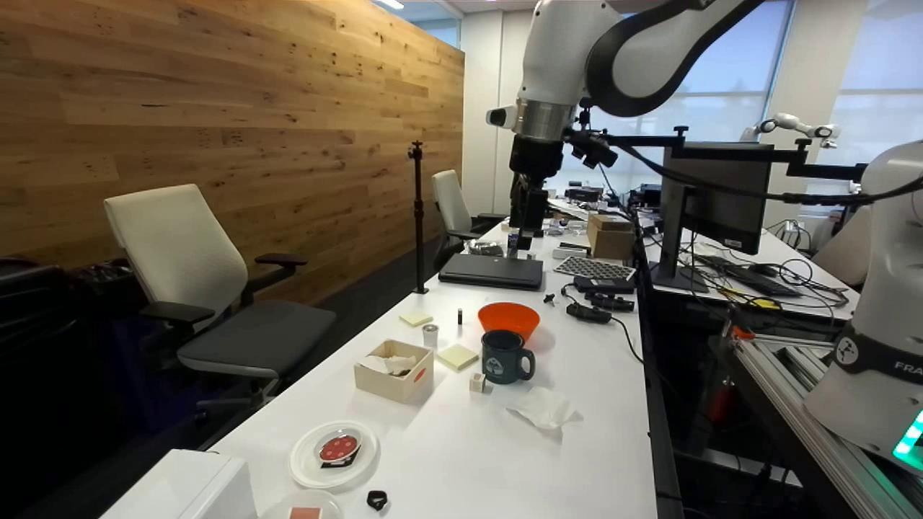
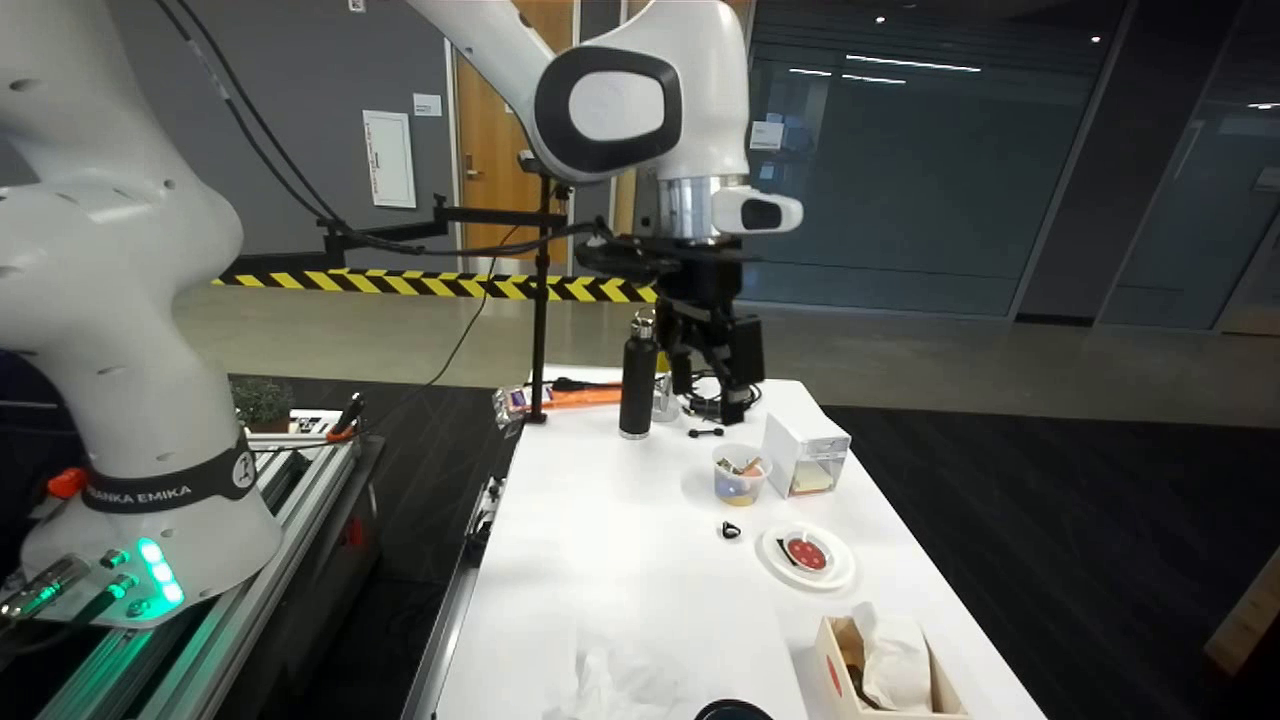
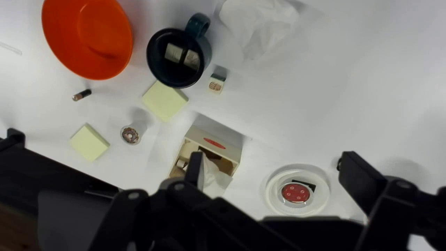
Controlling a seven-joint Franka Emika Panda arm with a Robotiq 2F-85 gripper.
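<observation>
High above the table, my gripper stands open, its two black fingers wide apart with only the tabletop far below between them. A dark green mug (image 1: 502,357) holds two small pale blocks (image 3: 174,53), seen from above in the wrist view. Close to the mug stands a small stamped cube (image 3: 215,85). An orange bowl (image 3: 90,38) sits beside the mug on its other side. The cream box (image 3: 216,143) holds crumpled white tissue (image 3: 214,175). A white plate (image 3: 274,193) carries a smaller dish with a red patterned disc (image 3: 295,192).
Yellow note pads (image 3: 165,100), a small cup (image 3: 132,134) and a battery (image 3: 82,94) lie near the box. Crumpled tissue (image 1: 545,407) rests by the mug. A closed laptop (image 1: 491,271) and a bottle (image 2: 638,380) stand at opposite table ends. Bare tabletop lies between tissue and plate.
</observation>
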